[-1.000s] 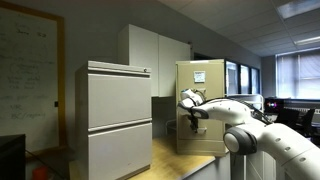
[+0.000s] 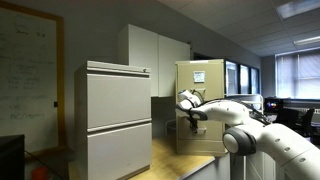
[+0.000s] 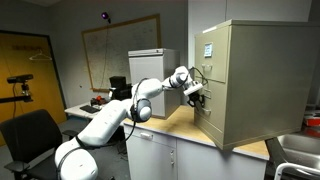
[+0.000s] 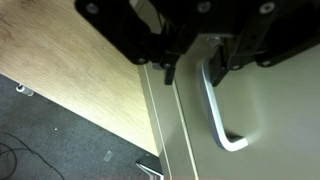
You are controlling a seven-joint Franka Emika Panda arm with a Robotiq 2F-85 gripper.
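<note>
A beige filing cabinet (image 3: 248, 85) stands on the wooden counter, its drawers facing the arm. In the wrist view, a silver curved drawer handle (image 4: 218, 115) runs up toward my gripper, and its upper end goes in among the dark fingers. My gripper is shut on this handle; the exact contact is partly covered by the fingers themselves. From the side, the gripper (image 3: 192, 95) sits against the cabinet's front at a lower drawer. Whether that drawer stands slightly out from the cabinet cannot be told.
A two-drawer grey cabinet (image 2: 117, 120) stands to the left on the same counter. Bare wooden countertop (image 2: 178, 161) lies between the two cabinets. White wall cupboards (image 2: 155, 55) hang behind. Grey floor (image 4: 45, 130) shows beyond the counter's edge in the wrist view.
</note>
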